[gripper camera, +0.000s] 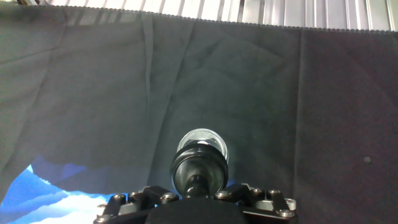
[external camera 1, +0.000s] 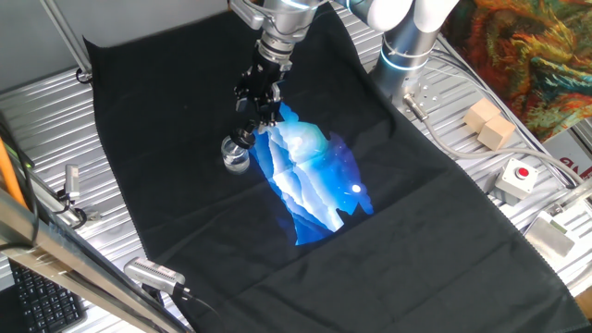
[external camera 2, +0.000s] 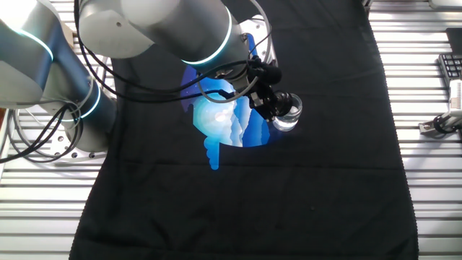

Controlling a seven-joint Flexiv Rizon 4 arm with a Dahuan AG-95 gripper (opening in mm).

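A clear round glass (external camera 1: 236,157) stands on the black cloth at the left edge of a bright blue-and-white picture (external camera 1: 301,171). Over the glass's near rim is a black rounded piece (gripper camera: 200,167) with a narrower neck, seen from above in the wrist view. My gripper (external camera 1: 268,116) is low, just beside that black piece, on the side toward the arm. Dark gripper links (gripper camera: 155,196) show on both sides of the neck in the wrist view. The fingertips are hidden or too dark to read, so their hold on the black piece is unclear.
Most of the black cloth (external camera 1: 407,250) is free. Two wooden blocks (external camera 1: 489,123), a red-button box (external camera 1: 515,179) and cables lie right of the arm base. A camera (external camera 1: 155,275) stands at the front left, near a metal frame and keyboard (external camera 1: 44,296).
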